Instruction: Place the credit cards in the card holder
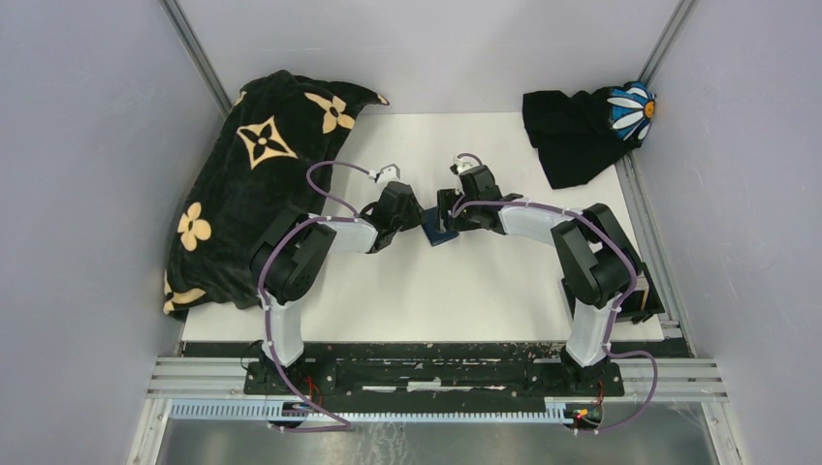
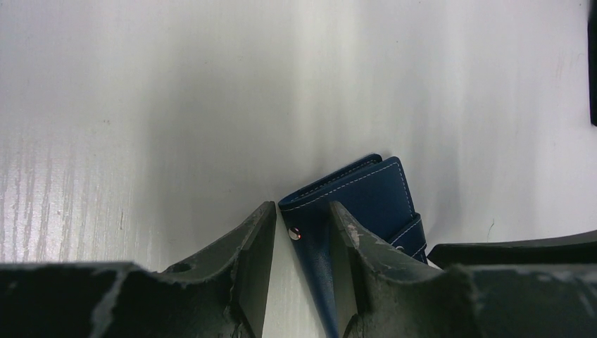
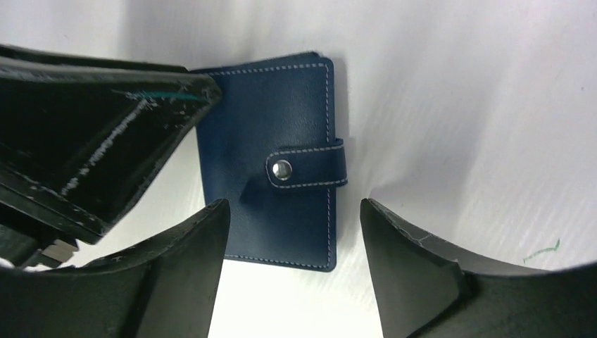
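The navy card holder (image 1: 441, 232) lies on the white table between both grippers. Its strap is snapped shut in the right wrist view, where most of the front of the holder (image 3: 267, 211) shows. My left gripper is part open at the holder's left edge, one finger outside it and the other over its front; whether they touch is unclear. My right gripper stands open above the strap side, one finger overlapping the holder in view and the other past its right edge. No credit card can be made out.
A black box (image 1: 648, 315) with a tan item inside stands at the right edge, partly behind my right arm. Dark patterned cloth (image 1: 242, 194) covers the left side; a black cloth (image 1: 572, 136) lies back right. The table's front middle is clear.
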